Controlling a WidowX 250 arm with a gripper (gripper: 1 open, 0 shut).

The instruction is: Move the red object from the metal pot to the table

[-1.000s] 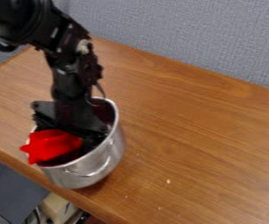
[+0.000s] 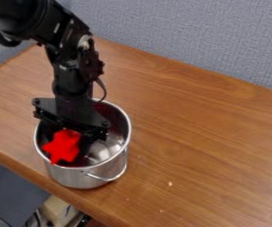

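Inside the metal pot near the table's front left edge, a bright red object lies toward the left side. My black gripper points down into the pot, right at the red object's upper side. Its fingertips are dark against the shaded inside, so whether they are apart or closed on the red object does not show. The red object sits below the level of the pot's rim.
The wooden table is bare to the right and behind the pot. A grey wall rises beyond its far edge. The front left table edge runs close beside the pot.
The red object has sunk from over the pot's near left rim down into the pot, and less of it shows. The pot has shifted slightly to the right.
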